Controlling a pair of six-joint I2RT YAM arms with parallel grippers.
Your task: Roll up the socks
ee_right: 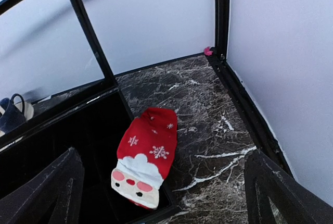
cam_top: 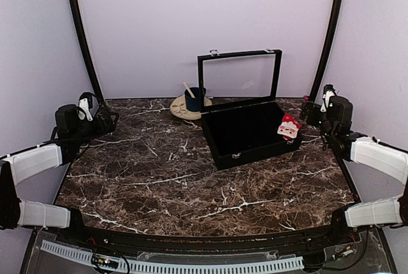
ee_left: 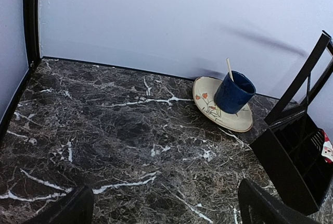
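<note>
A red Santa sock [cam_top: 288, 127] with white snowflakes and a face lies at the right end of the black box [cam_top: 223, 159]; in the right wrist view the sock [ee_right: 145, 156] rests over the box's edge. My left gripper [cam_top: 108, 122] hangs open above the left side of the table, empty, well away from the sock. My right gripper [cam_top: 311, 111] is open just right of and above the box, with the sock ahead of it and nothing between its fingers.
The box's glass lid [cam_top: 239, 52] stands raised. Behind its left side, a blue mug [ee_left: 234, 94] with a stick sits on a floral plate [ee_left: 205, 99]. The marble table [cam_top: 146, 185] is clear at left and in front.
</note>
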